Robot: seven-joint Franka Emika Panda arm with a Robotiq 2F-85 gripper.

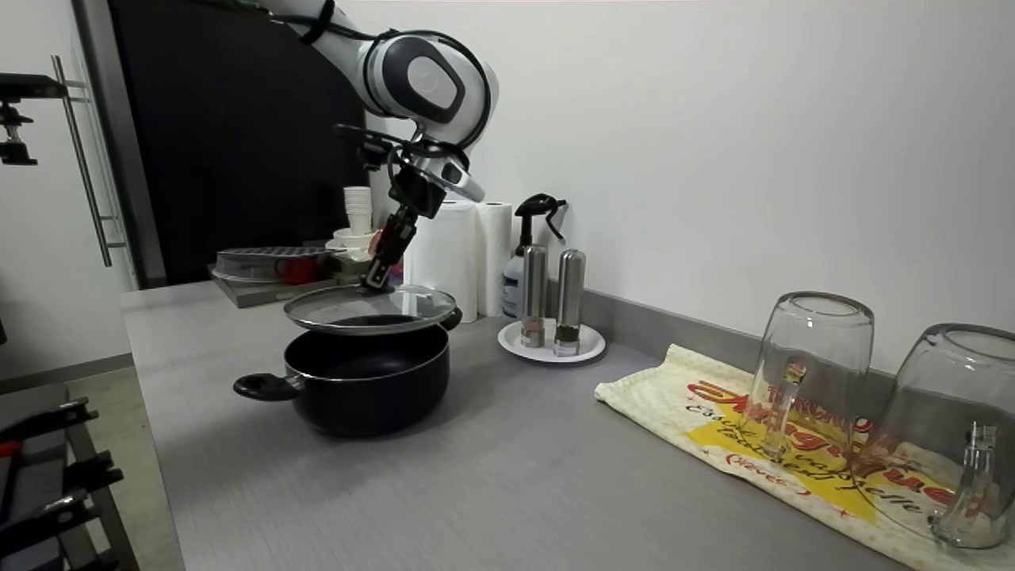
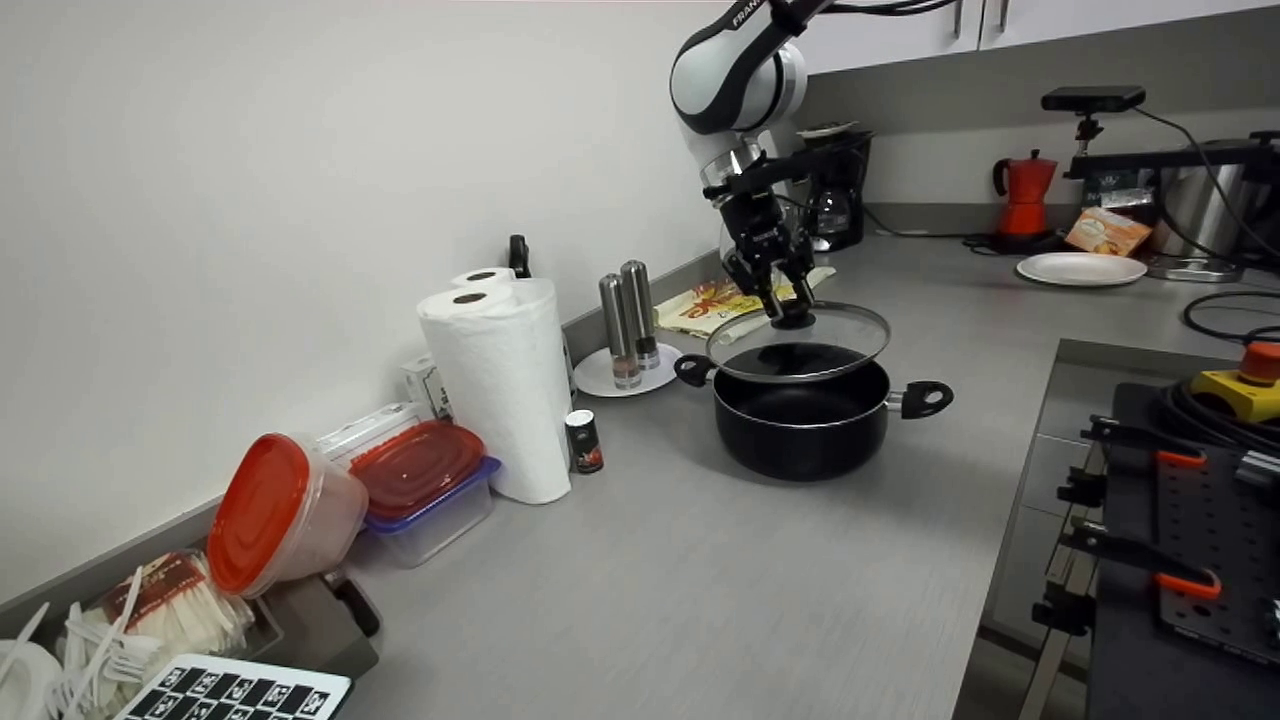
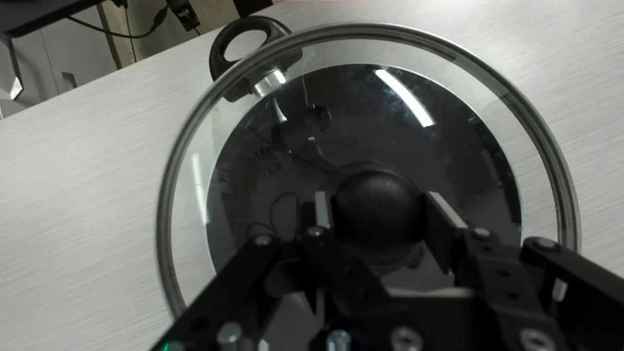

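Note:
A black two-handled pot [image 1: 371, 390] stands on the grey counter. Above it hangs a round glass lid [image 2: 768, 358] with a metal rim and a black knob [image 3: 379, 204]. My gripper [image 2: 788, 314] is shut on that knob, one finger on each side of it. Clear space shows between the lid and the pot's rim in both exterior views, and the lid is slightly tilted. Through the glass in the wrist view, the pot's dark inside [image 3: 362, 111] lies mostly under the lid, with one pot handle [image 3: 245, 49] poking out past the rim.
Behind the pot, a white plate [image 2: 594, 374] holds two grinders, near paper towel rolls [image 2: 510, 396] and a small dark shaker [image 2: 584, 442]. Glass mugs [image 1: 809, 381] stand on a cloth [image 1: 680, 390]. The counter in front of the pot is free.

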